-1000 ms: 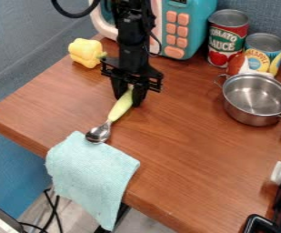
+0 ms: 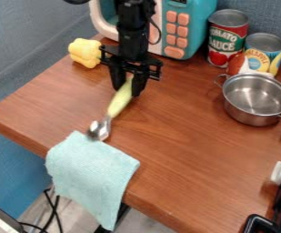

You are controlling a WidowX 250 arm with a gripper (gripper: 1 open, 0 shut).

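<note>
My black gripper [image 2: 129, 71] is over the upper middle of the wooden table, at the top end of a spoon with a pale yellow handle [image 2: 121, 98]. The spoon's metal bowl [image 2: 99, 129] points toward the front left, near a light blue cloth [image 2: 88, 173] draped over the table's front edge. The handle's top is partly hidden by the fingers, and whether they grip it is hard to tell.
A steel pot [image 2: 255, 100], two cans [image 2: 225, 38] [image 2: 262, 56] and a toy microwave [image 2: 179, 27] stand at the back and right. A yellow toy [image 2: 85, 52] lies back left. A black appliance [image 2: 270, 218] is at front right. The table's centre-right is clear.
The gripper has moved slightly up, and the spoon's handle has shifted a little the same way, standing a bit more steeply in the view.
</note>
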